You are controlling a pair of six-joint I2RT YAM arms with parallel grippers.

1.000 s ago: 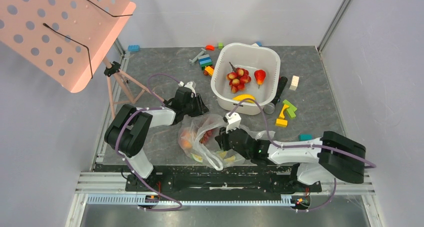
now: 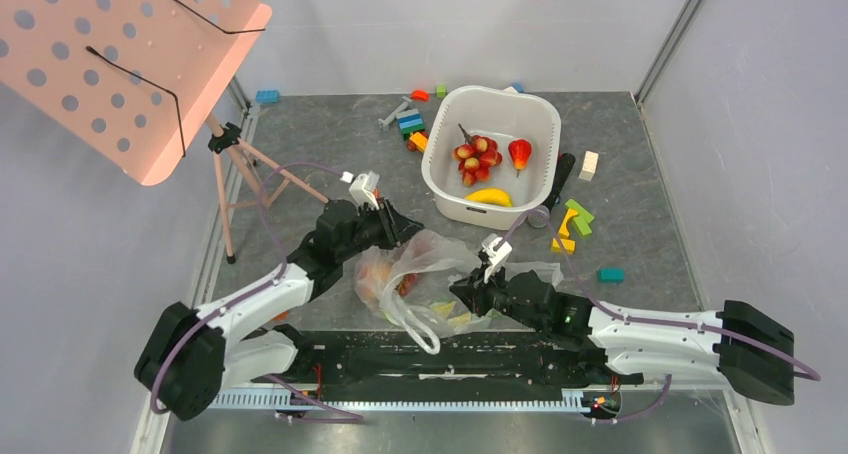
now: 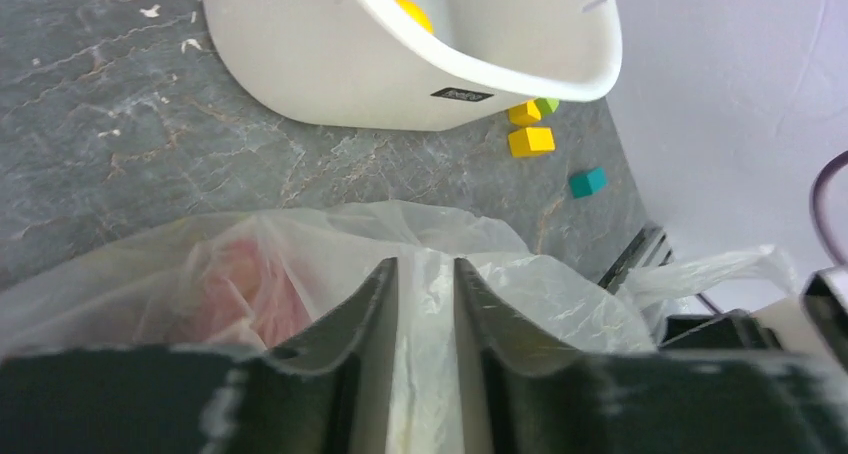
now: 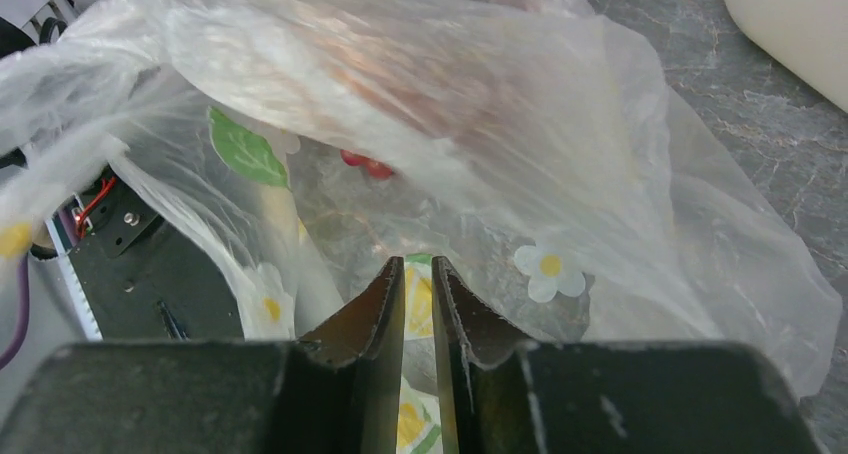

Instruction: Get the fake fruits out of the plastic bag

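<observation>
A translucent plastic bag [image 2: 420, 274] with printed flowers lies at the front middle, pinkish and red fruit [image 3: 240, 294] [image 4: 375, 166] showing through it. My left gripper [image 2: 398, 229] is over the bag's back edge, its fingers part open in the left wrist view. My right gripper [image 2: 460, 294] is shut on the bag's right part; in the right wrist view bag film shows at its fingertips. A white basket [image 2: 450, 210] behind holds red grapes [image 2: 478, 159], a red pepper [image 2: 519, 154] and a banana [image 2: 488, 197].
Coloured blocks [image 2: 610, 275] and a dark cylinder [image 2: 563, 172] lie right of the basket. More blocks [image 2: 410, 121] sit at its left. A pink perforated stand [image 2: 130, 74] fills the back left. Grey floor is free between stand and basket.
My right arm has moved toward the right and front, drawing the bag somewhat along. My left arm has swung forward, its gripper rising over the bag's back edge.
</observation>
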